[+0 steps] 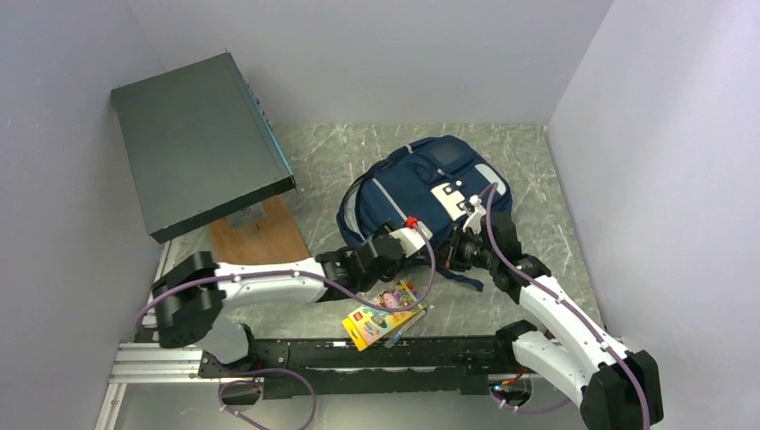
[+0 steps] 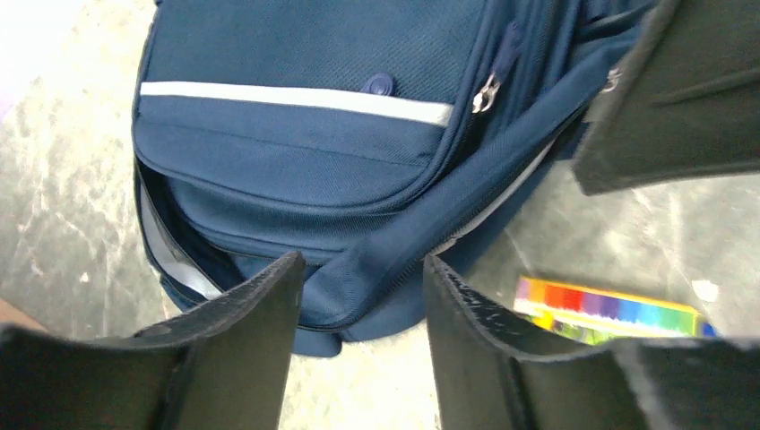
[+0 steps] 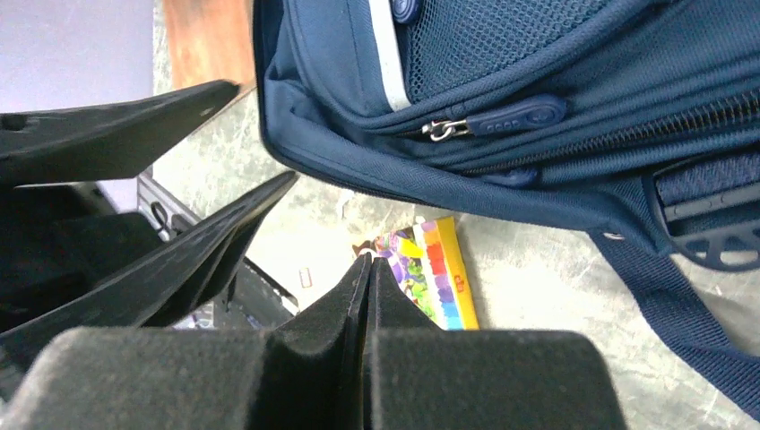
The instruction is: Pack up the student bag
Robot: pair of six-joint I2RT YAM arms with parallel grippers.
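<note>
A navy backpack (image 1: pixel 430 179) lies on the grey marble surface, its lower front zips and straps showing in both wrist views. My left gripper hovers at the bag's lower edge, fingers apart, with a fabric edge seen between or beyond them. My right gripper is shut, nothing visible between its fingers, beside the bag's zipped edge. A colourful crayon box (image 1: pixel 381 318) and a thin pen-like item (image 1: pixel 405 327) lie on the surface below the bag.
A dark green box (image 1: pixel 202 143) rests at the left above a wooden board (image 1: pixel 260 237). Grey walls close in the sides and back. Bare surface shows right of the bag.
</note>
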